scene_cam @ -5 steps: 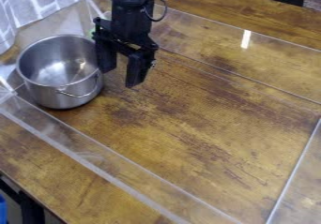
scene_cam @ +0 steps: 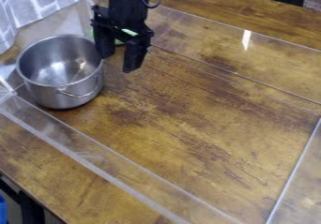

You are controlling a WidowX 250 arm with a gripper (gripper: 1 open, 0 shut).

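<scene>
My black gripper [scene_cam: 123, 53] hangs above the wooden table at the upper left, just right of a large steel pot [scene_cam: 60, 68]. Its two dark fingers point downward; how far apart they stand is hard to make out. A small green object [scene_cam: 130, 35] shows partly behind the gripper, mostly hidden by it.
The wooden table [scene_cam: 207, 115] is clear across the middle and right. Clear plastic edging runs along its left and lower left. A dark ledge lies along the top right edge, and a pale object leans at the far left behind the pot.
The gripper has moved up and slightly left, toward the back of the table, and more of the green object shows beside it. The pot stands where it was.
</scene>
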